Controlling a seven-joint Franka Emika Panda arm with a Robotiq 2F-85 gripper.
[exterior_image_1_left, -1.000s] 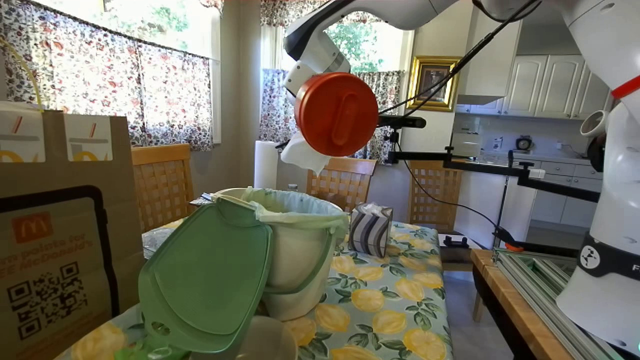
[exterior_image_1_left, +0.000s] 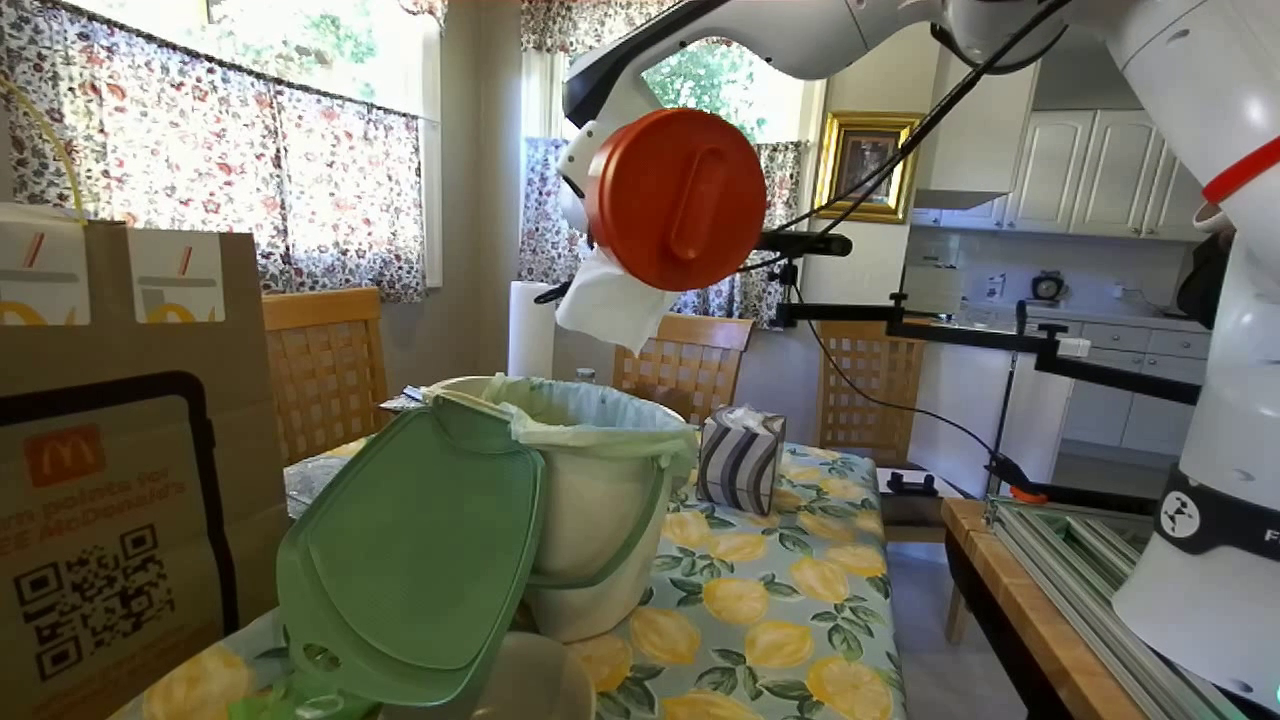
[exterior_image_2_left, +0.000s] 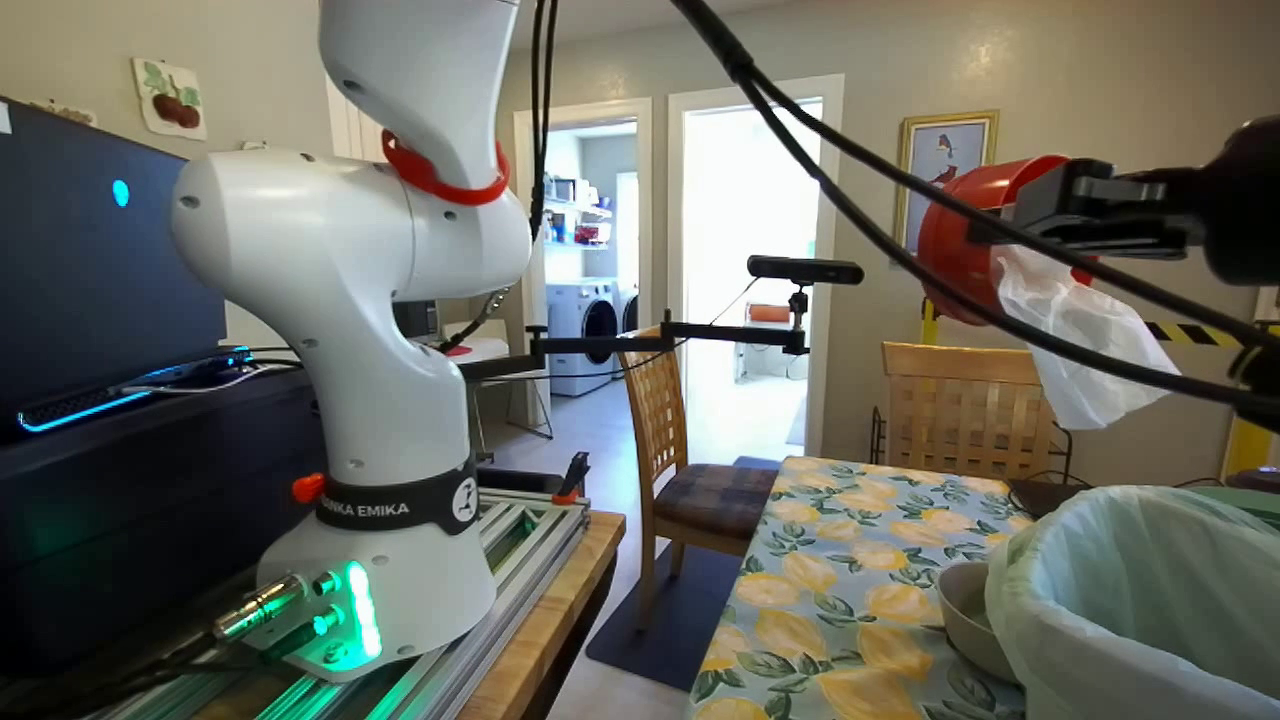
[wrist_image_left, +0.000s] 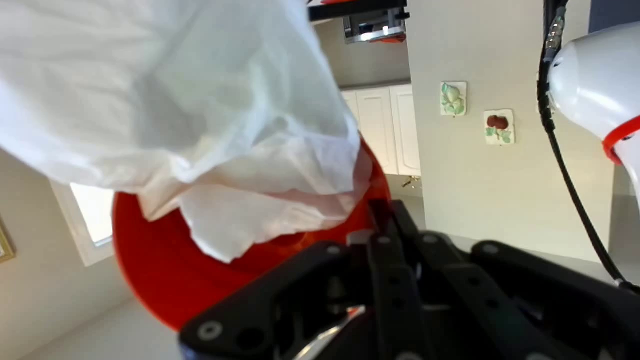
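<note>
A round red container (exterior_image_1_left: 678, 198) hangs in the air, tipped on its side with its base toward exterior view 1. My gripper is shut on its thin rim; exterior view 2 shows the black fingers (exterior_image_2_left: 1038, 206) at the container's edge. Crumpled white tissue (exterior_image_2_left: 1068, 330) droops from the container's mouth, partly still inside it in the wrist view. Below, on the table, stands a white bin (exterior_image_1_left: 600, 516) with a pale green liner (exterior_image_2_left: 1116, 564), its mouth uncovered. The green lid (exterior_image_1_left: 414, 558) leans against its side.
A striped tissue box (exterior_image_1_left: 741, 462) stands behind the bin, and a bowl (exterior_image_2_left: 969, 612) sits beside it. A tall paper bag (exterior_image_1_left: 120, 480) fills the left. The lemon-print tablecloth (exterior_image_2_left: 828, 576) has clear room toward the robot's base.
The red container has risen slightly and turned a little in my gripper's hold. More of the white tissue shows hanging below it. The bin and lid have not moved.
</note>
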